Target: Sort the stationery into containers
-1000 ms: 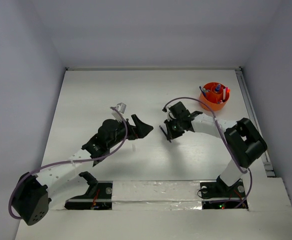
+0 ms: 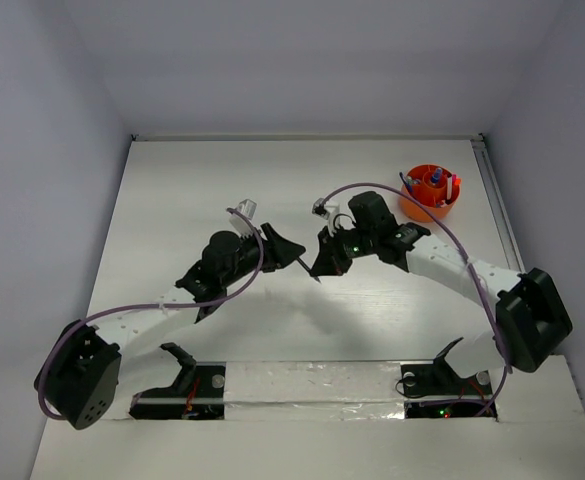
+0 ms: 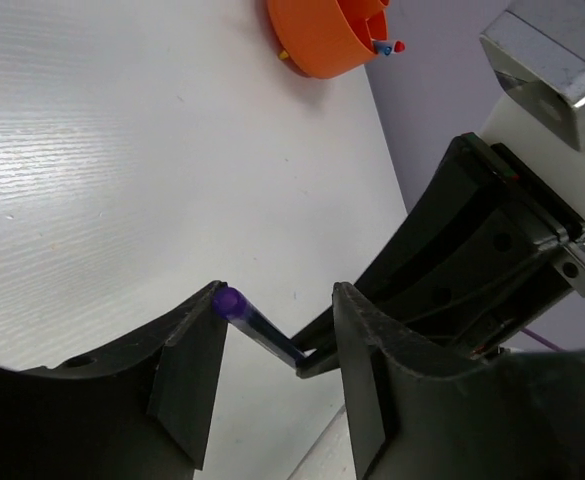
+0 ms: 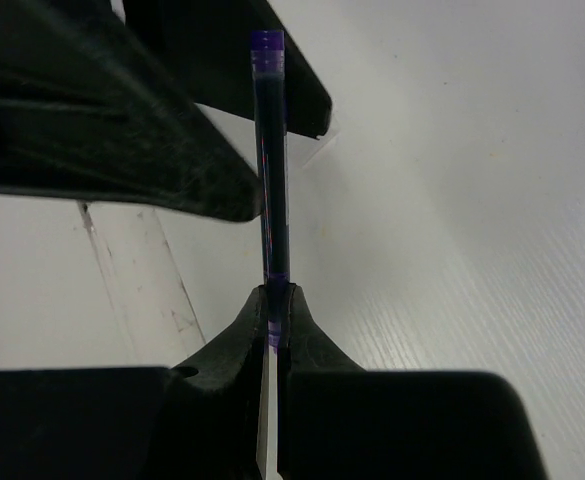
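Observation:
A dark pen with purple ends (image 2: 309, 269) is held by my right gripper (image 2: 326, 262) near the middle of the table; in the right wrist view the pen (image 4: 271, 170) stands upright between the shut fingertips. My left gripper (image 2: 290, 254) is at the pen's other end; in the left wrist view its two fingers stand part open around the purple tip (image 3: 228, 303), and I cannot tell whether they touch it. An orange round organizer (image 2: 417, 210) at the back right holds several pens and small stationery items.
Grey walls (image 2: 302, 70) surround the white table. The table's back and left areas (image 2: 172, 190) are otherwise clear. Both arms are close together over the middle.
My right gripper has raised the pen and moved it left, toward my left gripper. The left arm has shifted slightly, bringing the two grippers together at the pen.

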